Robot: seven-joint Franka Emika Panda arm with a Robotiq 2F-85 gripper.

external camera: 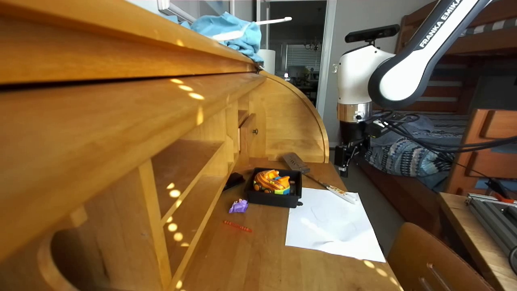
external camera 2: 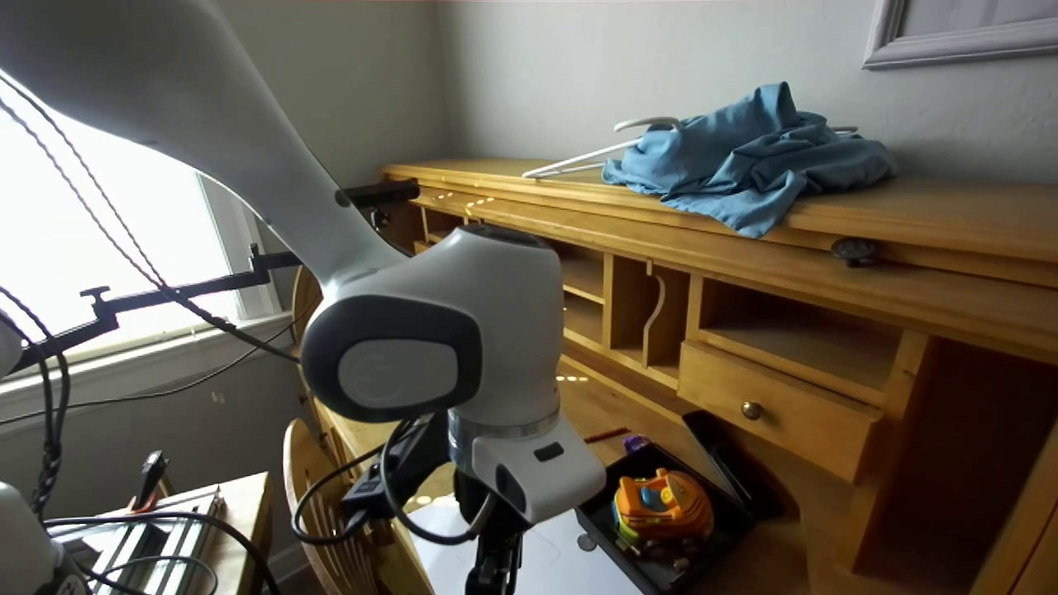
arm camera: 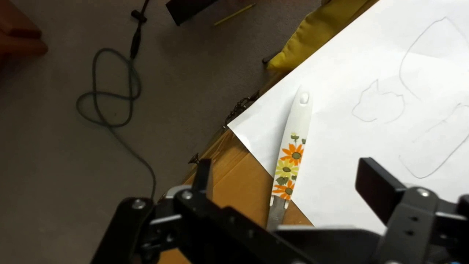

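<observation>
My gripper stands open above the desk edge, its two black fingers wide apart with nothing held between them. Below that gap in the wrist view lies a spatula with a white, flower-painted handle (arm camera: 288, 154). The handle rests on a corner of the white paper (arm camera: 351, 145), and its metal shaft runs down out of sight behind the gripper body. In exterior view 1 the spatula's flat grey blade (external camera: 295, 162) lies toward the far end of the desk. There the gripper (external camera: 343, 169) hangs clear above the handle end.
A black tray (external camera: 271, 199) holds an orange toy vehicle (external camera: 271, 181). Near it lie a purple wrapper (external camera: 238, 206) and a red stick (external camera: 237, 226). Beyond the desk edge is open floor (arm camera: 184, 114) with a cable. A wooden chair (external camera: 431, 257) stands beside the desk.
</observation>
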